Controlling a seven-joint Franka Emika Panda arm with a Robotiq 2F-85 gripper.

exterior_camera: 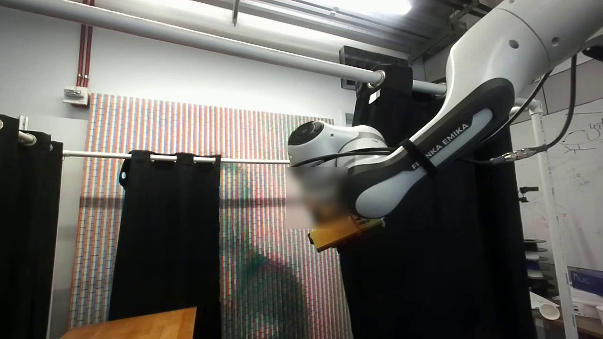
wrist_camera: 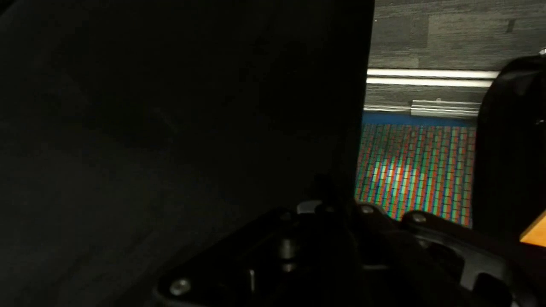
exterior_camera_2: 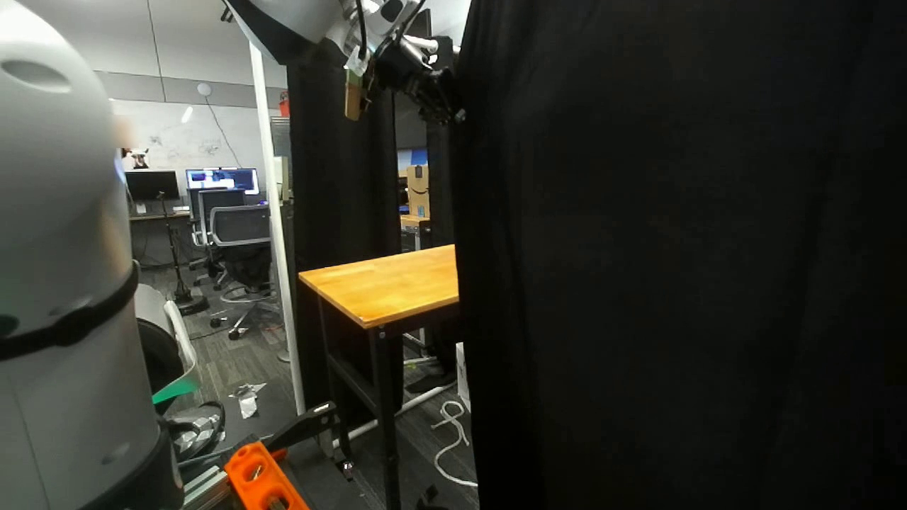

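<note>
In the wrist view my gripper is shut, its dark fingertips against the black curtain (wrist_camera: pixel 215 117) close to that cloth's edge. Whether a fold of cloth sits between them is too dark to see. Exterior view 1 has the hand mostly hidden behind the arm and a blurred patch, with an orange-yellow part (exterior_camera: pixel 334 232) showing beneath; the curtain (exterior_camera: pixel 429 265) hangs from its rod just behind. From exterior view 2, the gripper (exterior_camera_2: pixel 457 115) reaches the edge of a large black curtain (exterior_camera_2: pixel 680 255).
A wooden table (exterior_camera_2: pixel 395 279) stands partly behind the curtain. Another black curtain (exterior_camera: pixel 164 243) hangs before the striped coloured panel (exterior_camera: pixel 260 181). A white rod (exterior_camera: pixel 226 42) crosses overhead. On the floor lies a white rope (exterior_camera_2: pixel 455 433).
</note>
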